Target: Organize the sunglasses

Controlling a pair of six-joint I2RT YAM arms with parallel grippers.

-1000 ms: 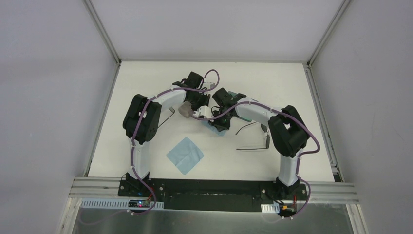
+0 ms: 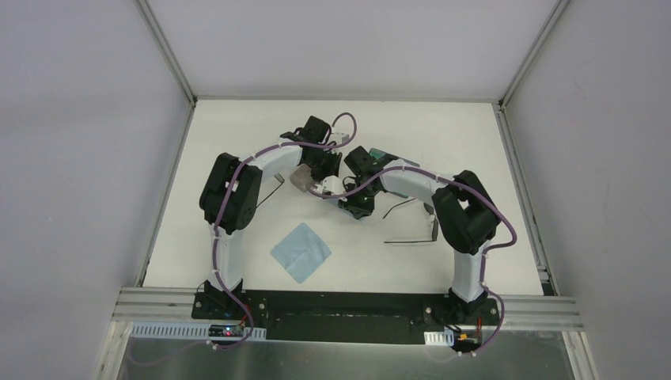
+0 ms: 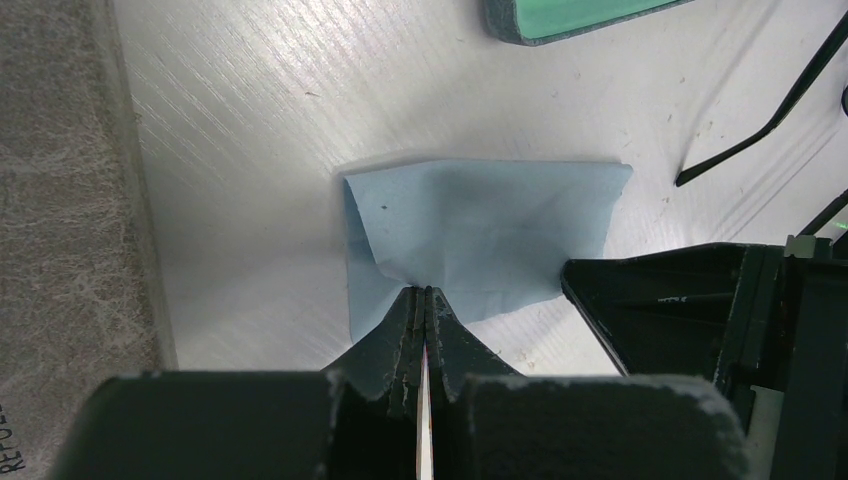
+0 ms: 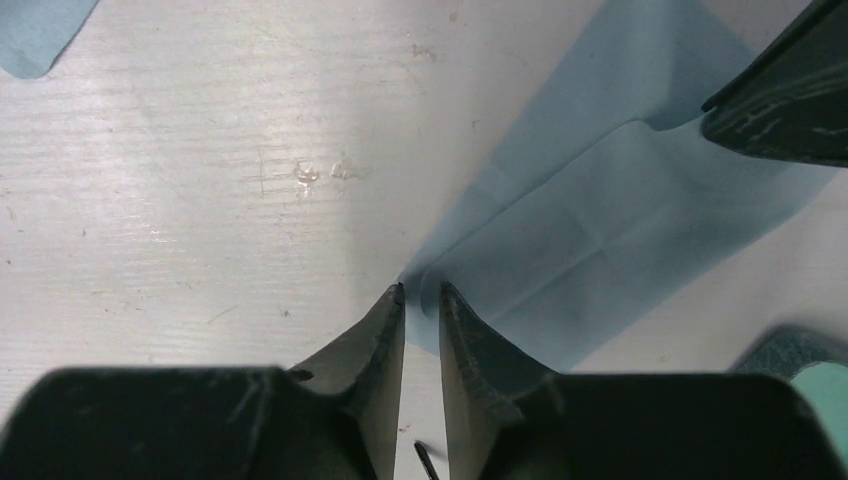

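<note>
A folded light blue cloth point(image 3: 480, 220) point(image 4: 640, 240) lies beneath both grippers near the middle. My left gripper is shut at its near edge; nothing clear shows between the fingers. My right gripper is open, fingertips at one end of the cloth. Sunglasses point(image 2: 434, 228) with dark frames lie at the right; another pair point(image 2: 277, 184) is partly hidden by my left arm. A green case point(image 3: 590, 12) lies beyond the cloth, and a grey-brown case point(image 3: 60, 200) beside it in the left wrist view.
A second blue cloth point(image 2: 301, 252) lies flat at the front left. The table's back and front right are mostly clear. The two arms' wrists are close together in the middle, with little room between them.
My right wrist has shifted slightly toward the front left. The left arm has not visibly moved.
</note>
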